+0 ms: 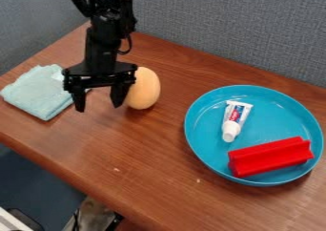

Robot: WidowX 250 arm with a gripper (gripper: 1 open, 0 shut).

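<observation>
My black gripper [98,97] hangs open at the left of the table, its fingers pointing down just left of a tan egg-shaped object [144,88]. Behind and left of the gripper lies a folded pale blue cloth [36,92]. On the right, a blue plate [204,130] holds a white toothpaste tube [234,118] and a red object [269,157].
The wooden table [140,168] is clear in its front middle and between the egg-shaped object and the plate. A grey partition [230,25] runs along the back. The table's front-left edge drops to a dark floor.
</observation>
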